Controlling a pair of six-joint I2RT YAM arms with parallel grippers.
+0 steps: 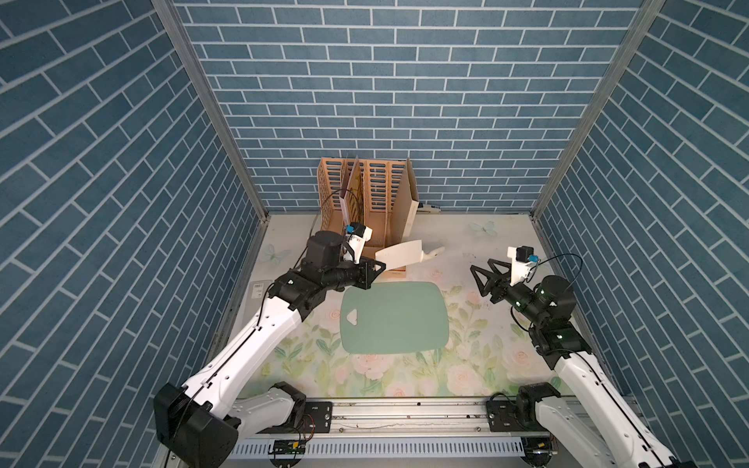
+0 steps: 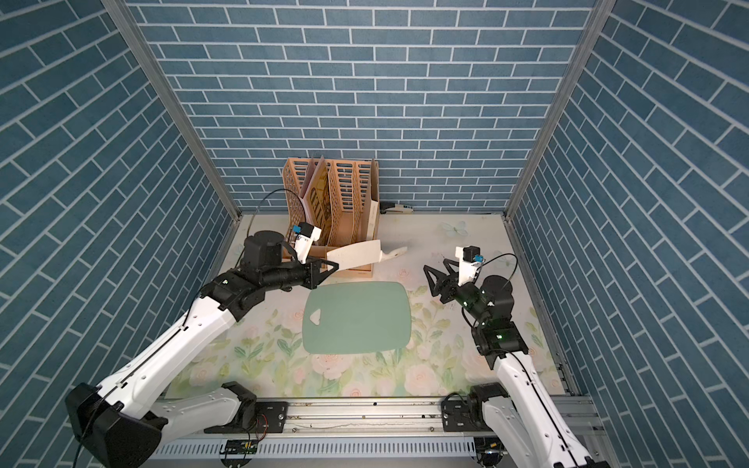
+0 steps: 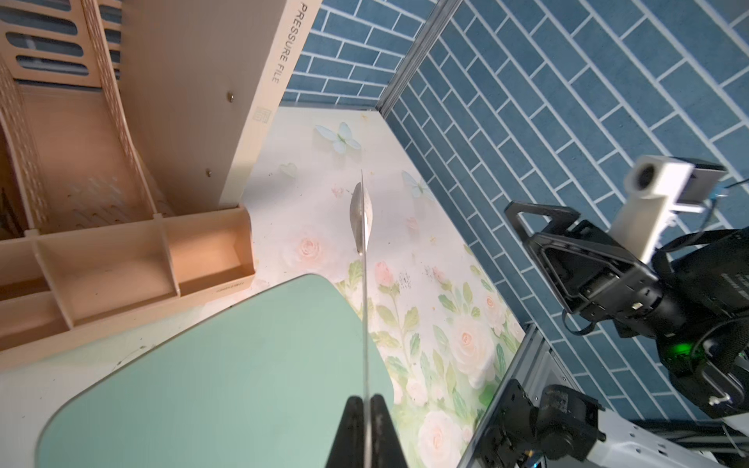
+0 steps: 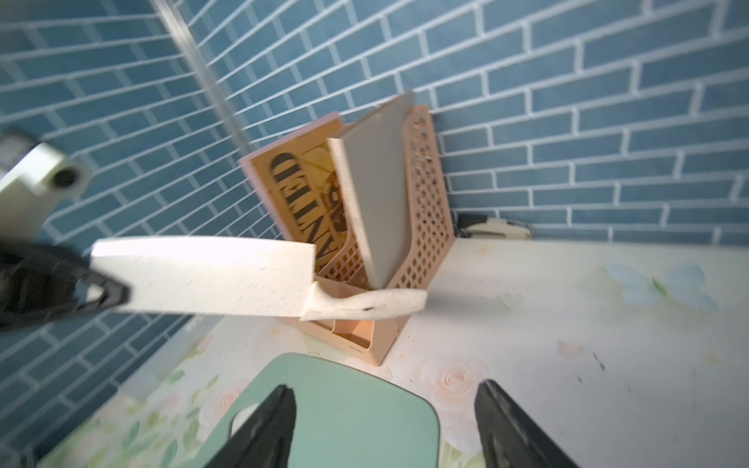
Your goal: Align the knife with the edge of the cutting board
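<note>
A white knife (image 1: 402, 253) hangs in the air beyond the far edge of the green cutting board (image 1: 398, 319), in front of the organizer. My left gripper (image 1: 376, 270) is shut on the blade's end, and the handle points away to the right. In the left wrist view the knife (image 3: 365, 312) appears edge-on between the two fingertips. My right gripper (image 1: 485, 278) stands open to the right of the knife, apart from it. Its fingers (image 4: 265, 425) frame only the board and table in the right wrist view.
A tan organizer (image 1: 374, 210) with upright files stands against the back wall, close behind the knife. A small dark-and-white object (image 1: 427, 208) lies by the wall. Bare table surrounds the board in front and on the right.
</note>
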